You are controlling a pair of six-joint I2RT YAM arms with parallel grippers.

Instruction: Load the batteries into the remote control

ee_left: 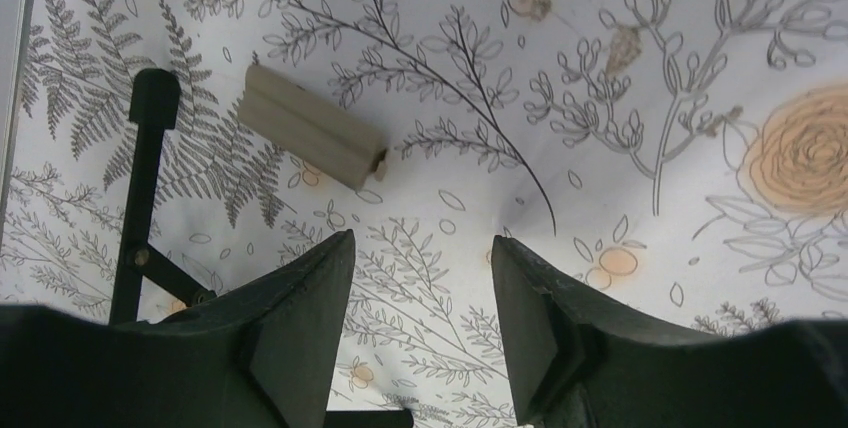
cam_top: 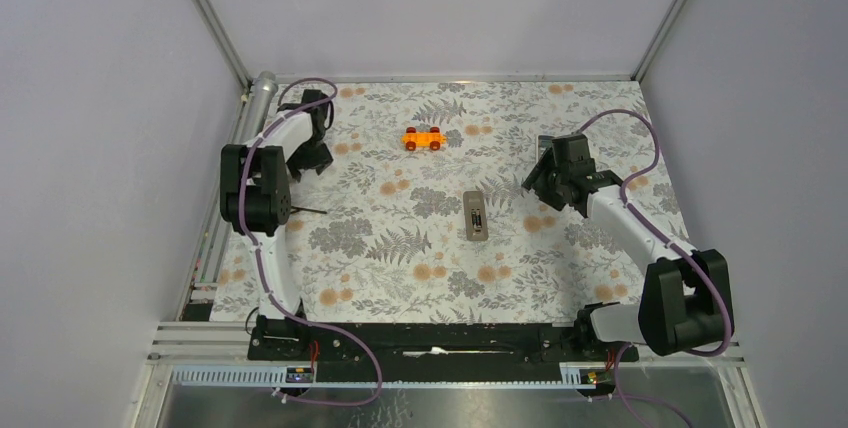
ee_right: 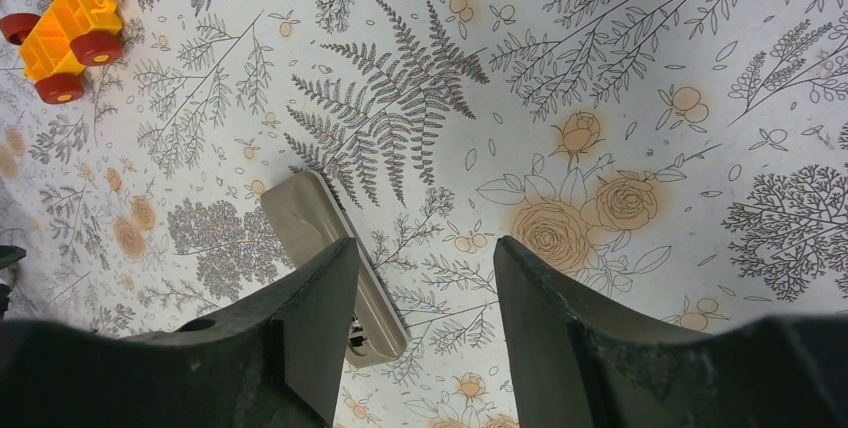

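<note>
The remote (cam_top: 476, 215) lies face down near the table's middle with its battery compartment open; in the right wrist view its body (ee_right: 302, 218) is partly behind my right gripper. In the left wrist view a small brownish-grey piece (ee_left: 310, 130), apparently the battery cover, lies just ahead of my left gripper, which is open and empty at the table's left side. My right gripper (cam_top: 535, 183) hangs open to the right of the remote, nothing between its fingers.
An orange toy car (cam_top: 423, 139) with red wheels sits at the back middle. A thin black tool (cam_top: 310, 210) lies at the left. A grey object (cam_top: 545, 142) is partly hidden behind the right arm. The front middle is clear.
</note>
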